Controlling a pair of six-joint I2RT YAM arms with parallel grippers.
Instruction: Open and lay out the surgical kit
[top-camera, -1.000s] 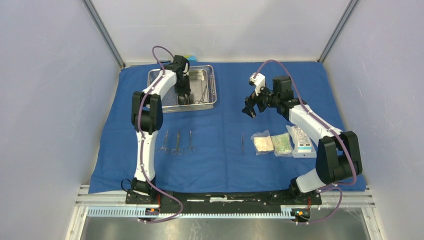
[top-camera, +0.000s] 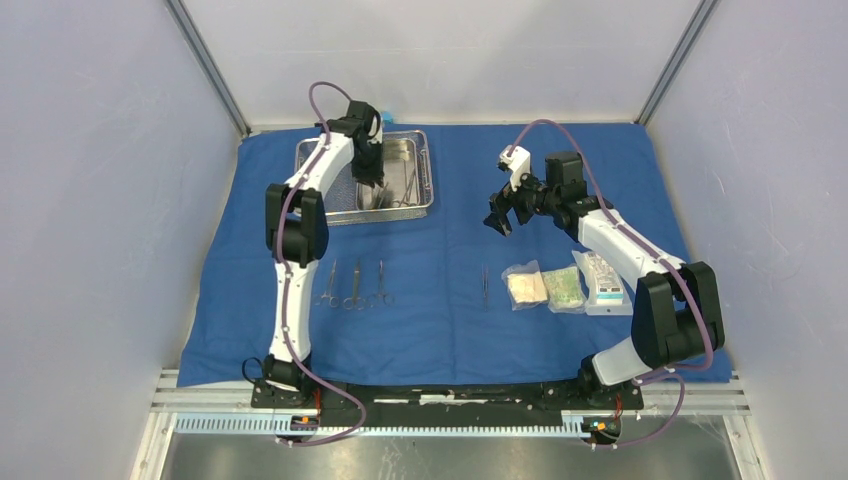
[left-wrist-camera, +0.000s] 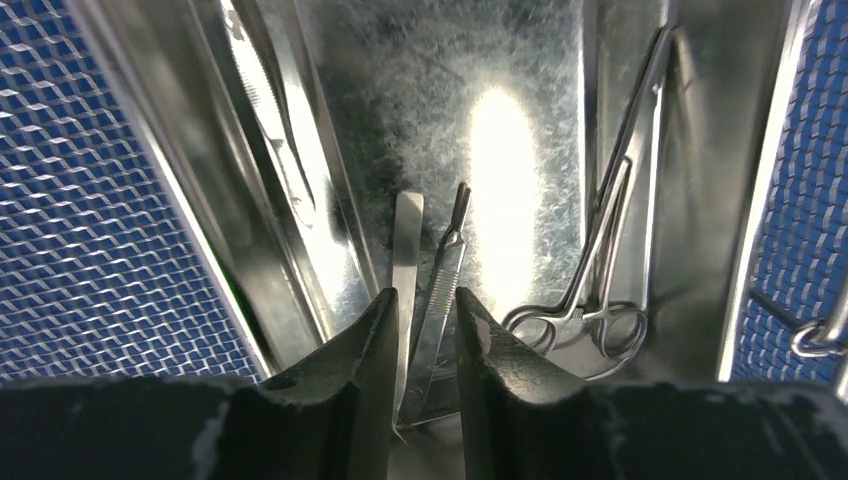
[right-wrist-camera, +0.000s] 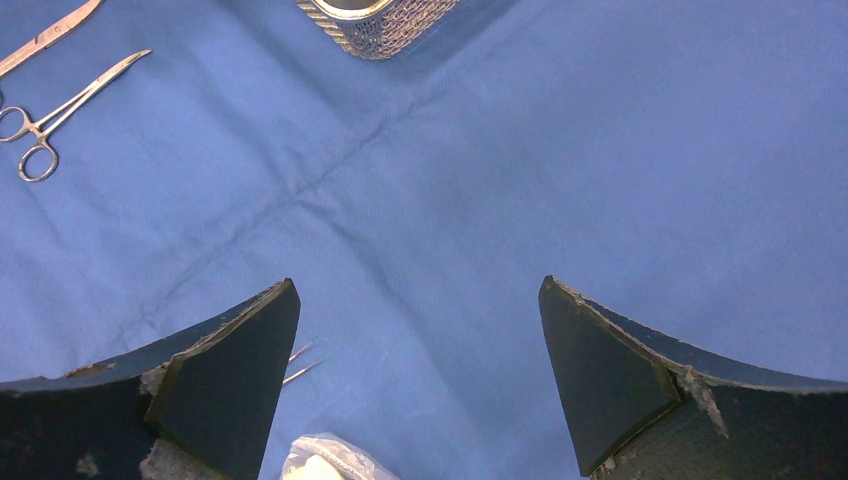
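My left gripper is part open over the metal tray (top-camera: 399, 147), its fingertips either side of two slim instruments. One is a flat metal handle (left-wrist-camera: 406, 240); the other is a scalpel-like handle (left-wrist-camera: 443, 285) with a ridged grip. Whether the fingers touch them I cannot tell. Ring-handled scissors or clamps (left-wrist-camera: 610, 220) lie at the tray's right, and a ridged instrument (left-wrist-camera: 265, 100) on the left. Over bare cloth, my right gripper stands wide open and empty. Several ring-handled instruments (top-camera: 357, 285) are laid in a row on the cloth, with tweezers (top-camera: 485, 286) further right.
The tray sits in a wire mesh basket (top-camera: 430, 188) at the back left. Two clear bags (top-camera: 525, 287) and a white-framed package (top-camera: 604, 284) lie front right, beneath the right arm. The middle of the blue cloth (top-camera: 440, 330) is free.
The left gripper has shifted slightly toward the back of the tray. The right arm and the laid-out items have not moved.
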